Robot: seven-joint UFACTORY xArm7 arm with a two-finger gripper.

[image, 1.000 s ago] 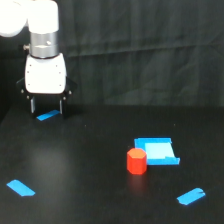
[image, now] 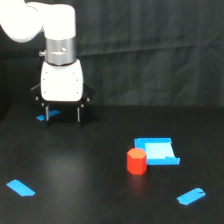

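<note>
At the upper left, my gripper [image: 63, 114] hangs under its white hand [image: 62, 82], low over the black table. Its dark fingers stand wide apart, and nothing shows between them. A blue piece [image: 42, 118] lies on the table close by the left finger, partly covered by it. I cannot tell whether the two touch. Right of centre stands a red block [image: 136, 161], just in front of a blue tray [image: 140, 142] with a whitish inside.
Another flat blue piece [image: 20, 188] is at the front left, and a further blue piece [image: 191, 196] lies at the front right. Most of the dark table [image: 90, 180] between them is bare. A black curtain [image: 150, 50] closes off the back.
My gripper has moved to the right and a little lower in the view, from over the far-left blue piece to beside it. The red block, tray and other pieces have stayed put.
</note>
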